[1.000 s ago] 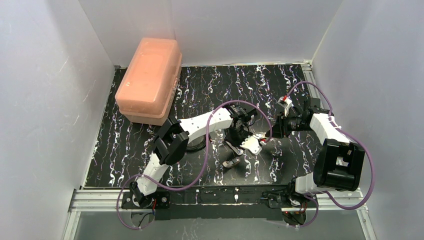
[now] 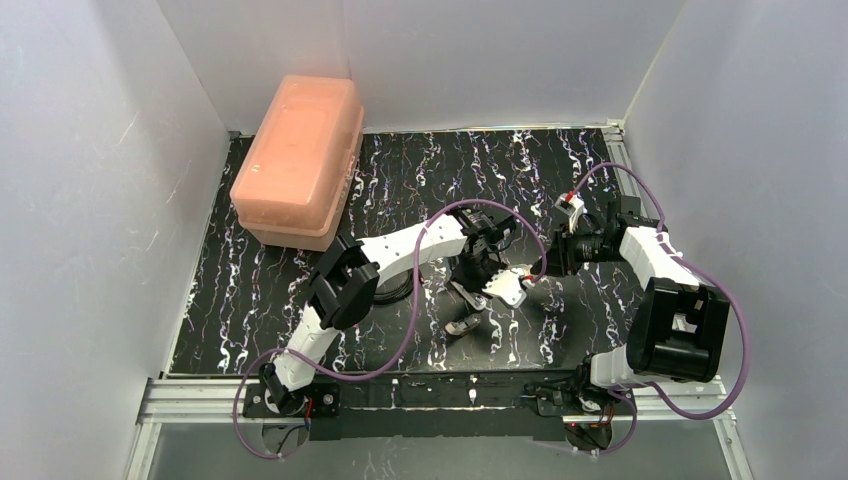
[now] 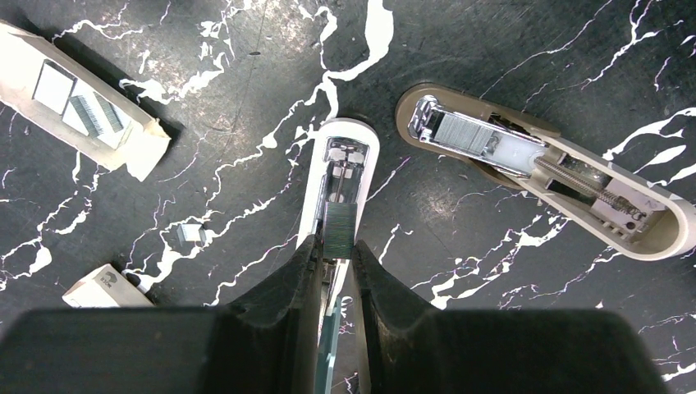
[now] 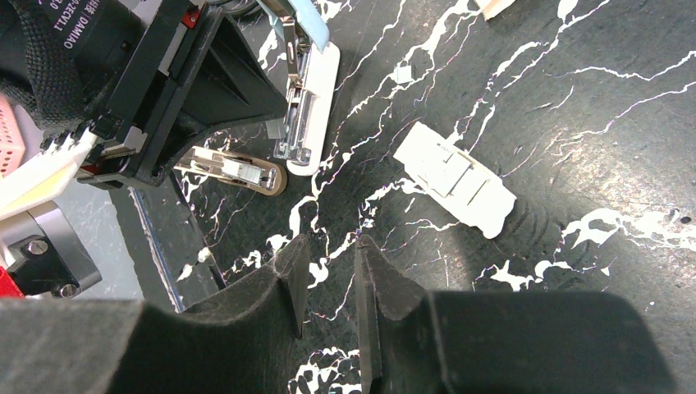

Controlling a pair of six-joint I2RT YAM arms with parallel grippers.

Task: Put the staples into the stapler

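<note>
My left gripper is shut on a short grey strip of staples, seen over the opened white stapler in the left wrist view. Whether the strip touches the stapler's channel cannot be told. The stapler's blue-green upper part is swung back, partly hidden by the fingers. In the right wrist view, the same white stapler lies beyond my right gripper, whose fingertips stand apart over the bare table with nothing between them.
A second, beige stapler lies opened beside the white one. An open staple box with staple strips inside, a small staple piece and a white block rest nearby. A large orange case stands at the back left.
Almost nothing differs in the top view. Both arms hold nearly the same pose over the last second.
</note>
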